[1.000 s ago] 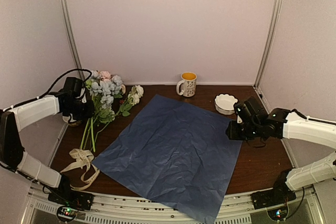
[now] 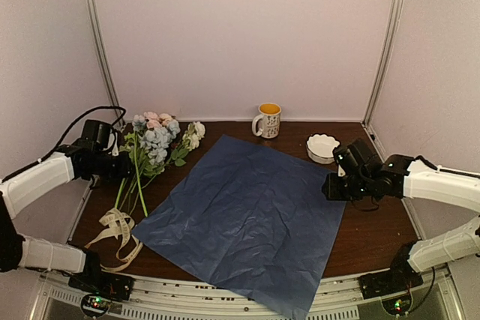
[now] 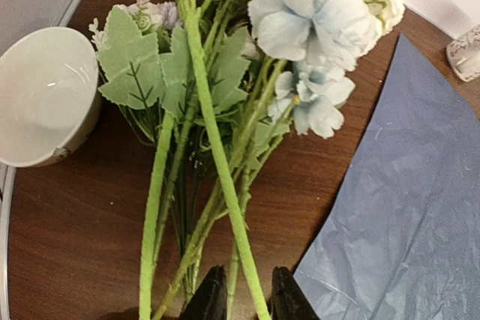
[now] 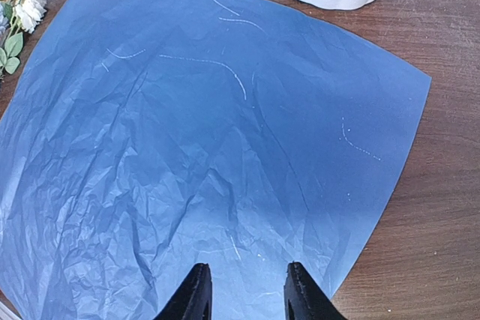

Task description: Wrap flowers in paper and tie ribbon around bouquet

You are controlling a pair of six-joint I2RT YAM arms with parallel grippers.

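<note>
The bouquet of blue, pink and white fake flowers [image 2: 156, 139] lies at the left of the table, its long green stems [image 2: 139, 185] pointing toward the front. My left gripper is open over the lower stems, with a bright green stem [image 3: 219, 148] running past between its fingertips as seen from the wrist; contact cannot be told. A pale ribbon [image 2: 118, 230] lies loosely coiled below the stem ends. To the right, my right gripper stands open above the edge of the blue wrapping sheet [image 4: 187, 125], nothing between its fingers.
A patterned mug [image 2: 268, 121] with a yellow inside stands at the back. The white scalloped bowl [image 2: 322, 149] is just behind the right gripper. Another white bowl [image 3: 49, 95] sits left of the flowers. Bare wood [image 2: 375, 237] lies free at the front right.
The flower heads and stems have shifted slightly right and toward the front. My left gripper moved a little toward the front. The right arm has stayed still.
</note>
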